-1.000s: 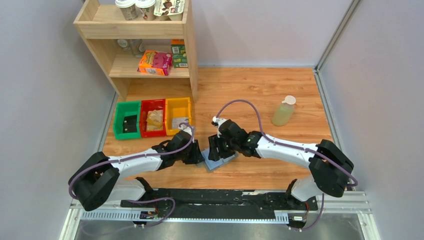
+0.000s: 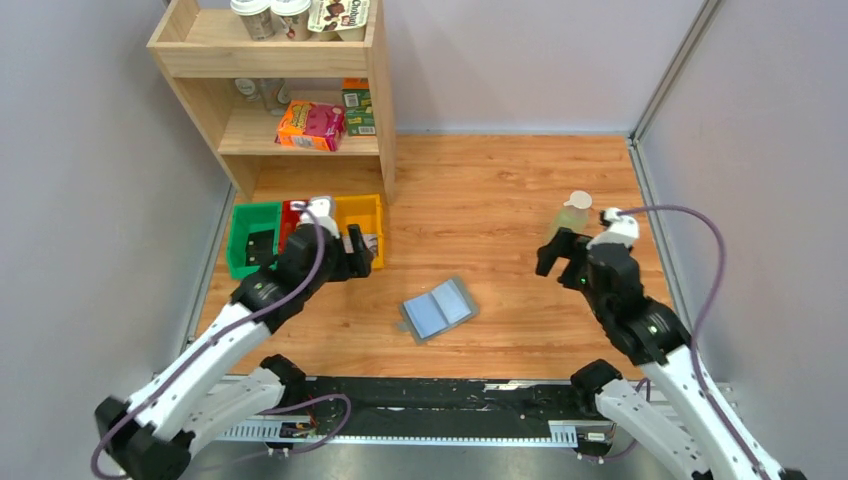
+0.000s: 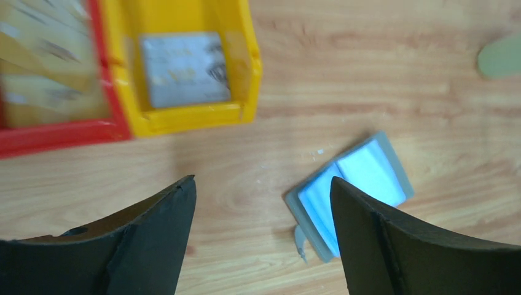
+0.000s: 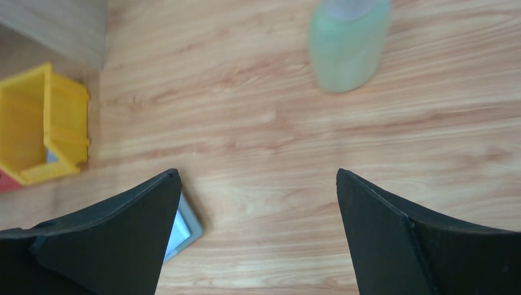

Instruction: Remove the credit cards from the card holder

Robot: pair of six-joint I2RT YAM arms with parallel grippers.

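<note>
The card holder (image 2: 438, 309) lies spread flat on the wooden table, grey with light blue inner pockets and a small tab on its left. I make out no credit card in its pockets. My left gripper (image 2: 362, 252) is open and empty, up and left of the holder, near the yellow bin. In the left wrist view the holder (image 3: 350, 190) shows beyond the right finger (image 3: 393, 239), partly covered by it. Well to the right, my right gripper (image 2: 552, 267) hangs open with nothing between its fingers. Only a corner of the holder (image 4: 181, 230) appears in the right wrist view.
Green (image 2: 240, 262), red (image 3: 61, 140) and yellow (image 3: 184, 120) bins stand in a row at the left, with flat items inside. A bottle of pale liquid (image 2: 570, 217) is behind my right gripper. Wooden shelves (image 2: 270, 62) rise at the back left. The table's middle is clear except for the card holder.
Both grippers have left the card holder: the left rose up and back toward the bins, the right swung away to the right. The holder now lies uncovered in the top view.
</note>
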